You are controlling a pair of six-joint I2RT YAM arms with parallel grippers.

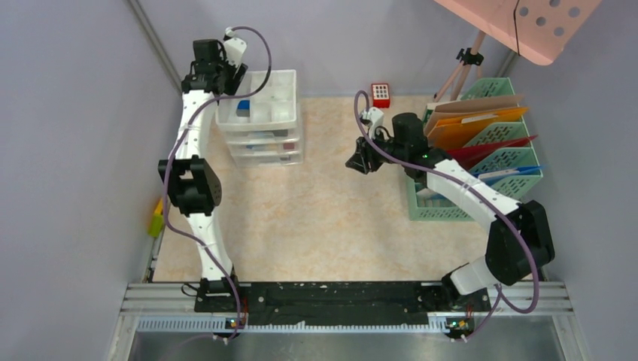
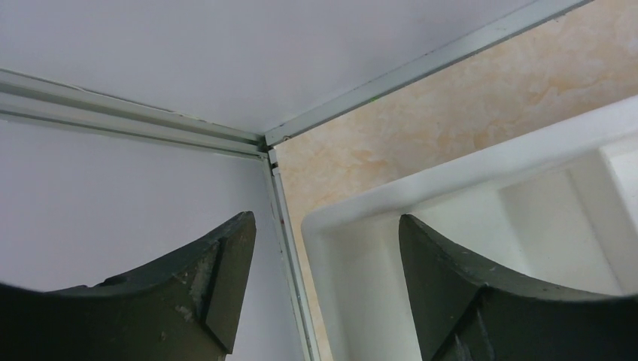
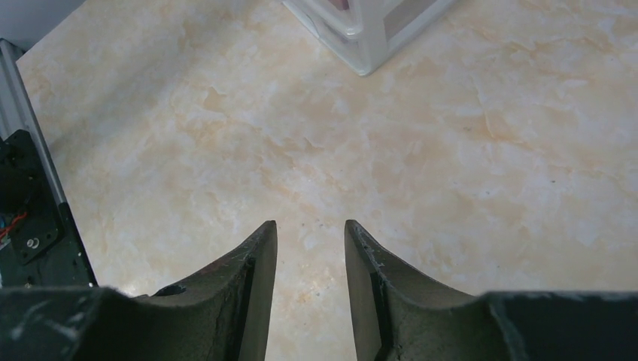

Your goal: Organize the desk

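Observation:
A white plastic drawer unit (image 1: 262,139) stands at the back left of the desk; its top tray holds a blue block (image 1: 243,108). My left gripper (image 1: 235,81) is over that tray's back-left corner; in the left wrist view its fingers (image 2: 203,286) are apart, with the tray rim (image 2: 466,169) beneath. My right gripper (image 1: 360,164) hangs over bare desk left of the green file rack (image 1: 444,213); in the right wrist view its fingers (image 3: 248,293) are parted, nothing between them.
Coloured folders (image 1: 459,132) fill the rack. A small red keypad-like object (image 1: 381,95) lies at the back, and a pink perforated panel (image 1: 519,22) overhangs the back right. The front middle of the desk (image 1: 316,226) is clear. Walls bound both sides.

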